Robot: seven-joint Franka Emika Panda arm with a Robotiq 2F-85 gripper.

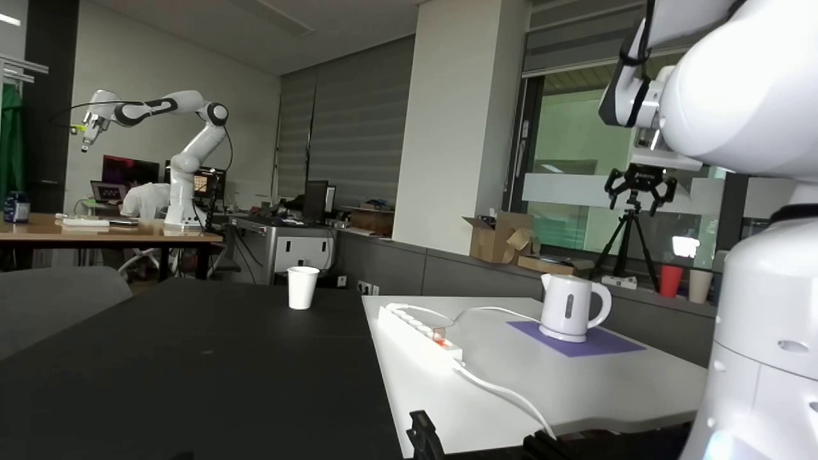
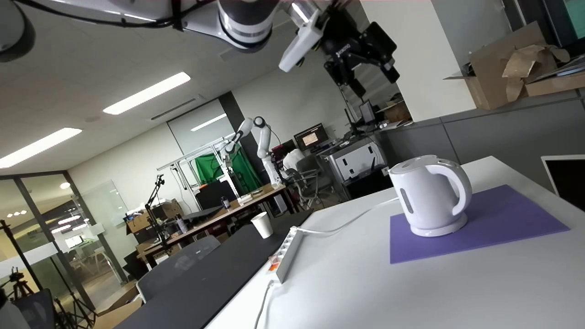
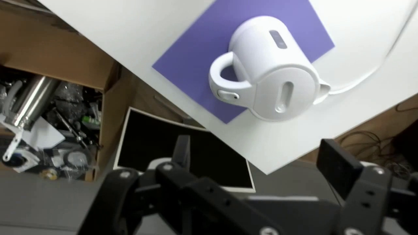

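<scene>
A white kettle stands upright on a purple mat, its handle turned toward the table's edge. High above and to the right of the kettle in exterior view 1, my gripper hangs clear of everything. The wrist view shows its two black fingers spread wide at the lower part of the picture, one of them the right finger, with nothing held between them. The kettle lies beyond the fingertips, apart from them. In exterior view 2 the gripper appears at the top, well off the table.
A white power strip with a cord lies along the seam between the white table and the black table. One white paper cup stands on the black table. Beside the white table are a dark panel and an open cardboard box.
</scene>
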